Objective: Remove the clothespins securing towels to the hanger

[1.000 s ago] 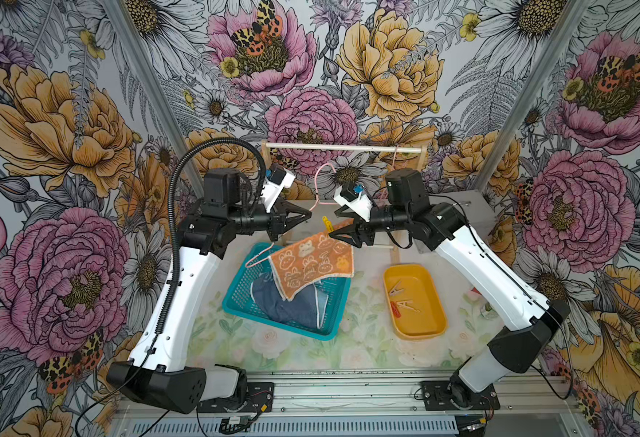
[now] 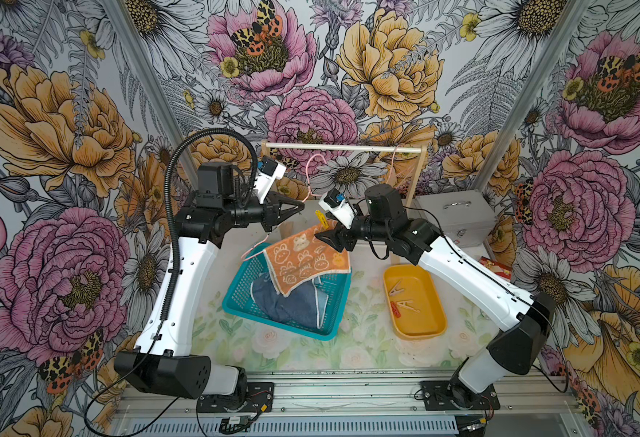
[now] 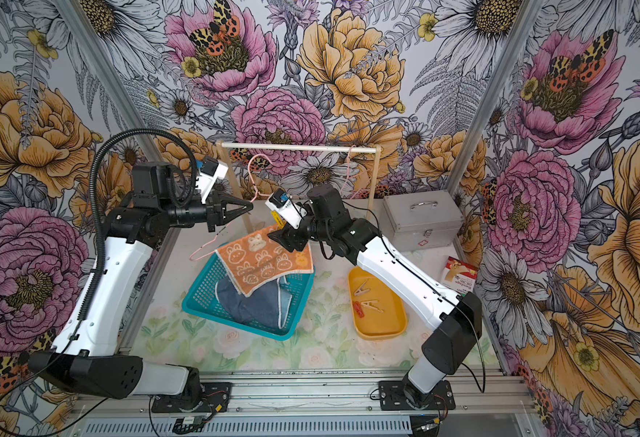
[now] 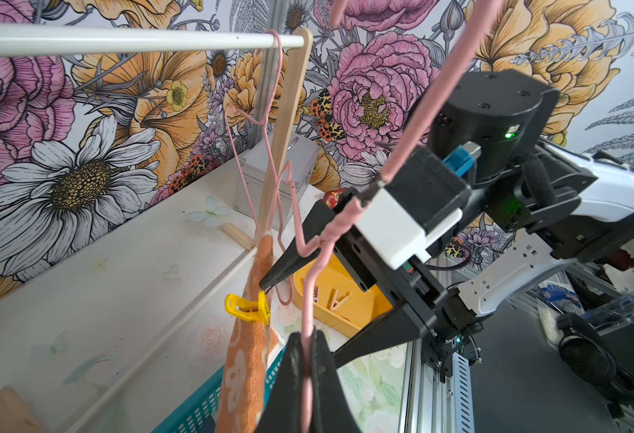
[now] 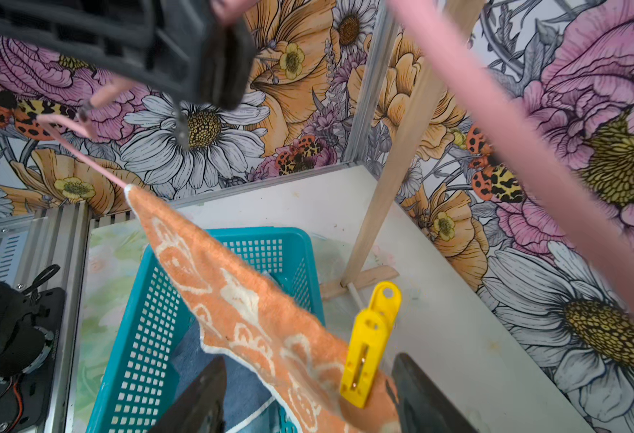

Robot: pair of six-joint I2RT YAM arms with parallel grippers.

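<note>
An orange bunny-print towel (image 2: 298,262) hangs from a pink wire hanger (image 4: 475,29) over the teal basket, with a yellow clothespin (image 4: 246,306) (image 5: 367,346) clipped at its top edge. My left gripper (image 2: 290,211) is shut on the hanger, whose wire runs up from between its fingertips in the left wrist view. My right gripper (image 2: 323,236) is open around the yellow clothespin, its blurred fingertips either side of it in the right wrist view.
A teal basket (image 2: 236,302) holds a blue-grey cloth. A yellow tray (image 2: 421,320) with several clothespins sits to the right. Behind stand a wooden rack (image 3: 298,148) with another pink hanger and a metal box (image 3: 421,222).
My left gripper has moved slightly back and left, taking the hanger with it. My right gripper has moved left toward the yellow clothespin, and the towel has shifted slightly left.
</note>
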